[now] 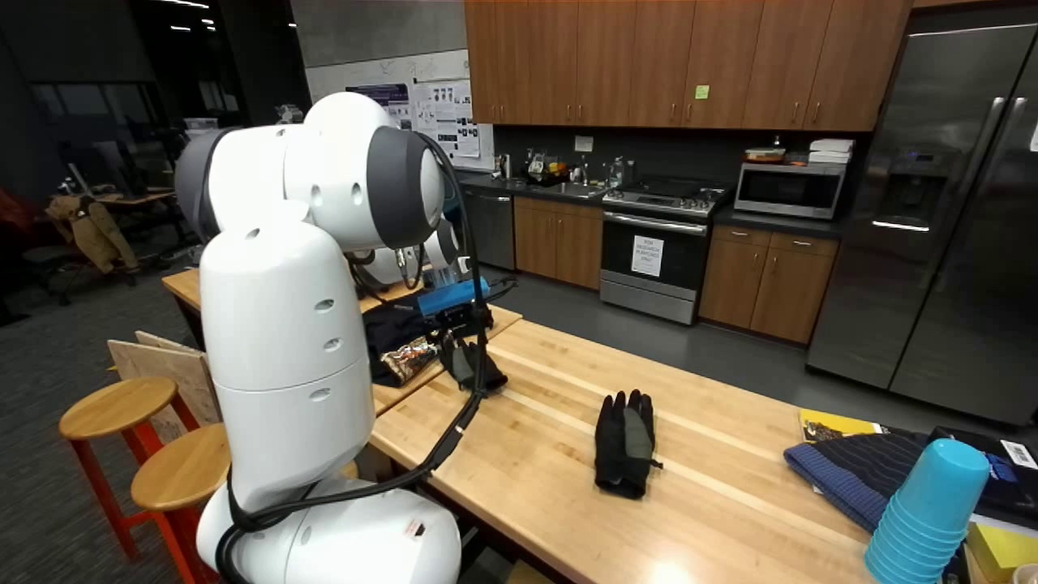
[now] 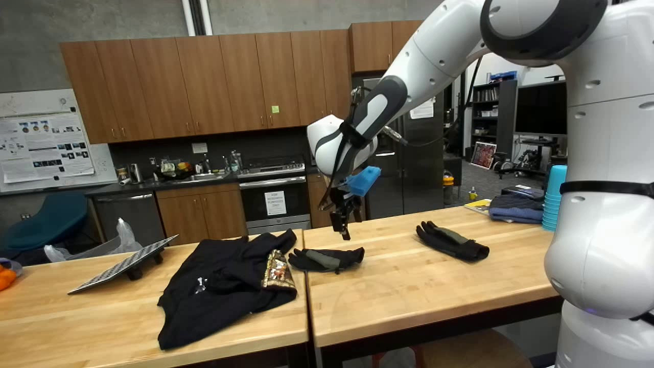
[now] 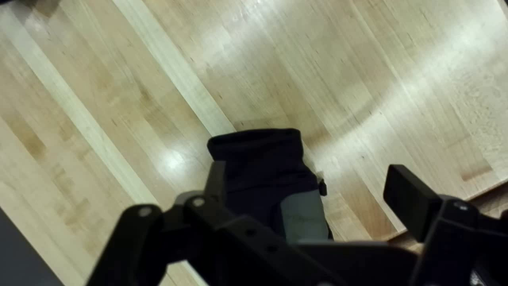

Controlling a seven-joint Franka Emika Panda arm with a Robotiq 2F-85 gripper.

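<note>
My gripper is open above the table, with its two fingers wide apart and nothing held. In the wrist view a black and grey glove [image 3: 266, 167] lies below the fingers, its cuff showing between the fingertips and its far part covered by the gripper body. Exterior view 2 has this glove [image 2: 331, 260] flat at the seam between two tables, just under the gripper [image 2: 347, 228]. A second black and grey glove [image 2: 453, 241] rests apart from it, farther right; in exterior view 1 this glove [image 1: 624, 443] points its fingers toward the kitchen.
A black garment [image 2: 227, 282] with a patterned patch spreads left of the seam, near a tilted board [image 2: 125, 265]. Stacked blue cups [image 1: 920, 516] and a knit hat [image 1: 856, 472] occupy the right end. Between the gloves the wood is bare.
</note>
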